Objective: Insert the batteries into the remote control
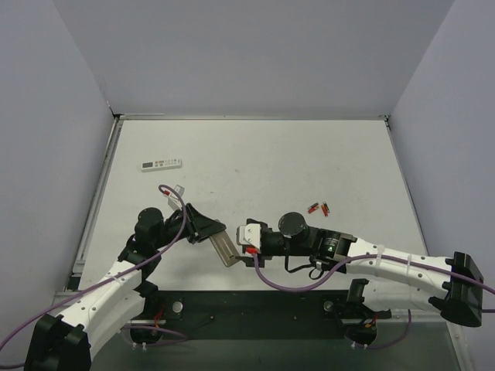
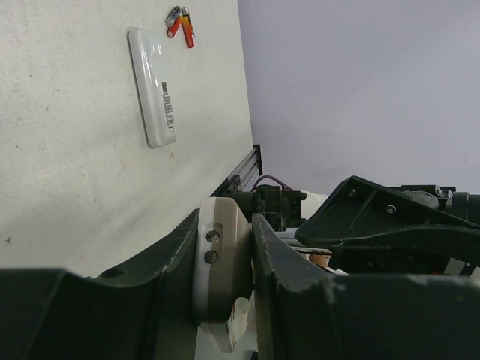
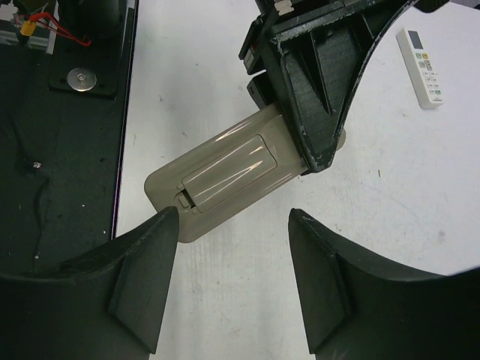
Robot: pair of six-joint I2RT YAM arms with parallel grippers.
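Note:
My left gripper (image 1: 210, 227) is shut on the grey remote control (image 1: 226, 249), held tilted with its back and battery cover (image 3: 229, 171) facing the right wrist camera. Right at the remote's free end is my right gripper (image 1: 254, 247), its two fingers parted with the remote's end just beyond them and nothing seen between (image 3: 234, 277). Loose batteries (image 1: 324, 209) in red and dark colours lie on the table at the right, also seen in the left wrist view (image 2: 187, 30).
A white remote (image 1: 161, 165) lies at the left back of the table. A white barcoded object (image 2: 150, 86) lies near the batteries in the left wrist view. The table's back half is mostly clear; a dark strip (image 1: 247, 309) runs along the front edge.

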